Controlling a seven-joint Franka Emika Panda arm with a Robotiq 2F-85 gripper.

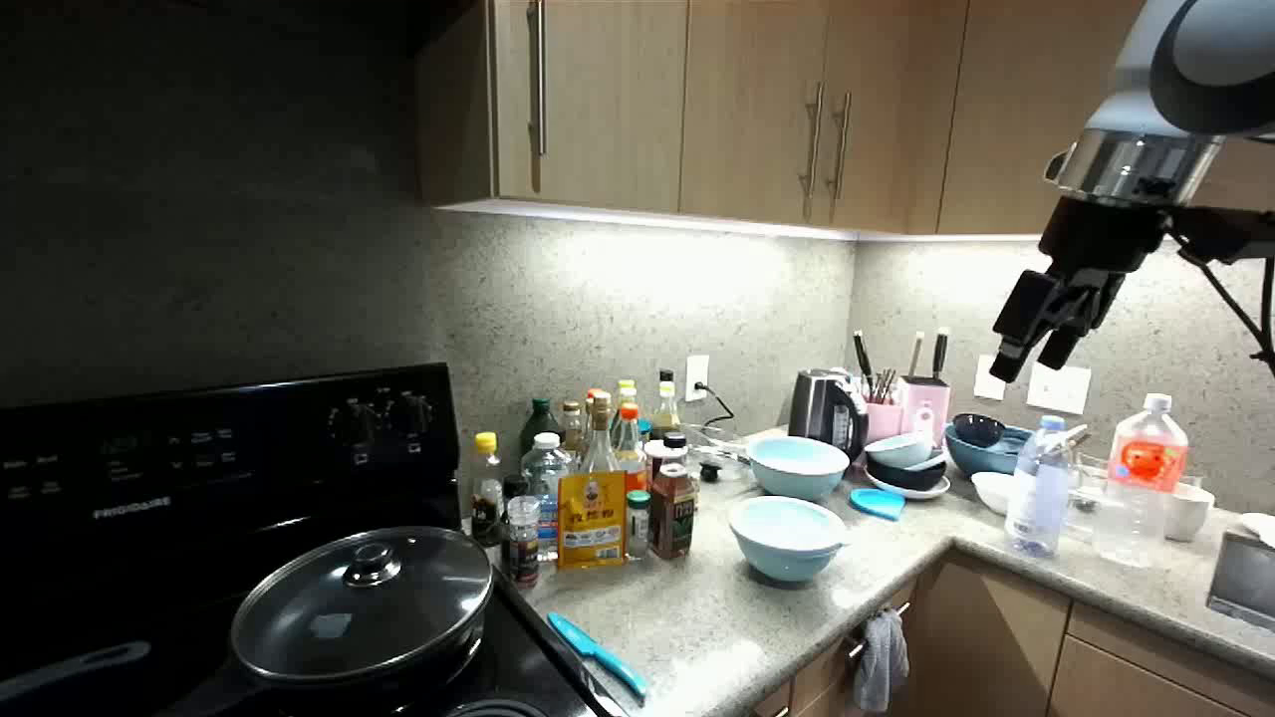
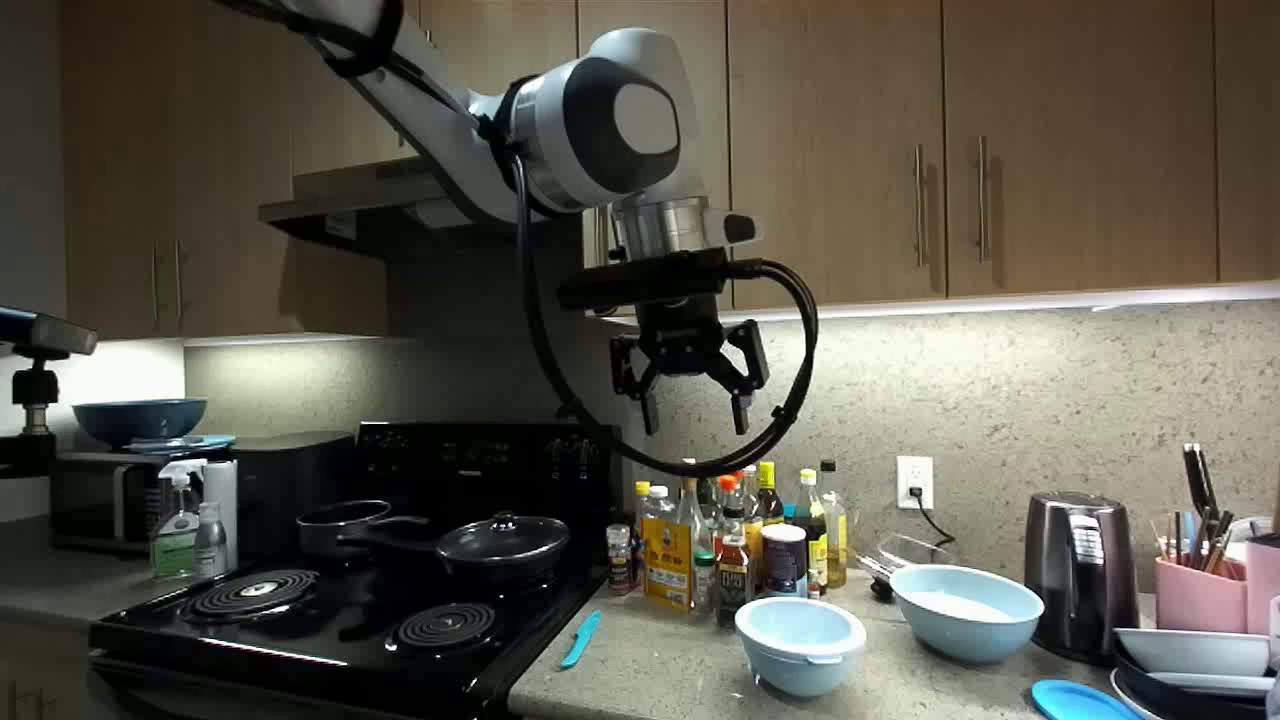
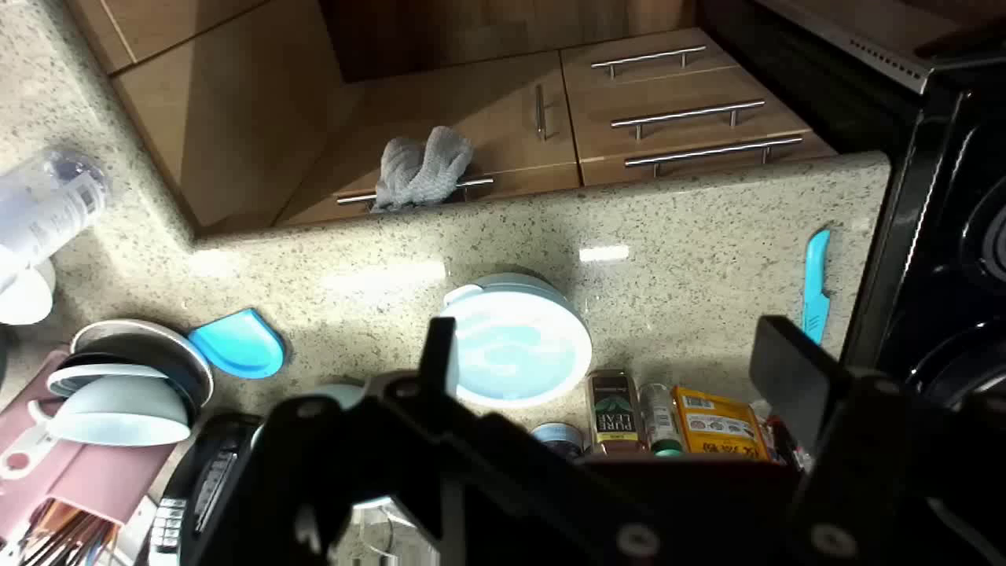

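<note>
My gripper (image 2: 696, 422) hangs open high above the counter, its two fingers wide apart and nothing between them. In the wrist view, black fingers (image 3: 792, 363) frame the counter from above. Below stands a light blue bowl (image 2: 800, 648) near the counter's front, whitish inside. A second light blue bowl (image 2: 967, 612) sits behind it to the right, mostly hidden by the gripper in the wrist view. Near the stove lies a blue knife (image 3: 816, 288). A flat blue item (image 3: 239, 343) rests on the counter by the stacked dishes.
A cluster of bottles and a yellow packet (image 1: 592, 519) crowd the backsplash. A lidded pan (image 1: 365, 603) sits on the stove. The kettle (image 2: 1080, 576), pink utensil holder (image 2: 1200, 594) and plastic bottles (image 1: 1037, 490) stand farther right. Bare counter lies between knife and front bowl.
</note>
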